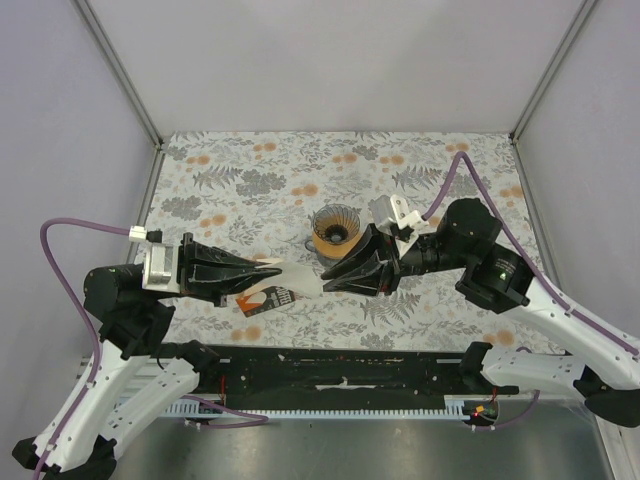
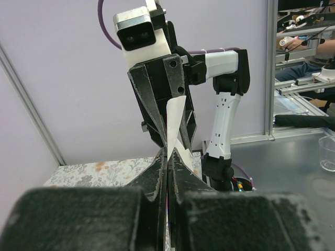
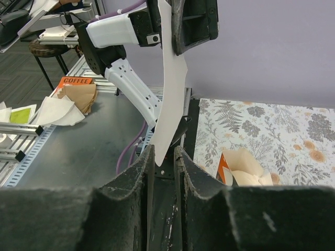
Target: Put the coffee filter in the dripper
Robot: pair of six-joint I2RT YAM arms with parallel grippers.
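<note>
A white paper coffee filter (image 1: 298, 277) is pinched in my left gripper (image 1: 270, 271), seen edge-on between its shut fingertips in the left wrist view. Its free end reaches toward my right gripper (image 1: 332, 279), whose fingers are slightly parted; in the right wrist view the filter (image 3: 172, 94) stands just beyond those fingertips, with a narrow gap between them. The dripper (image 1: 327, 247), an orange cone with a clear ribbed rim, stands on the patterned mat behind the grippers, partly hidden by the right one.
An open filter box (image 1: 263, 301) lies on the mat under my left gripper, also in the right wrist view (image 3: 246, 172). Walls close the mat on the back and sides. The back and right of the mat are clear.
</note>
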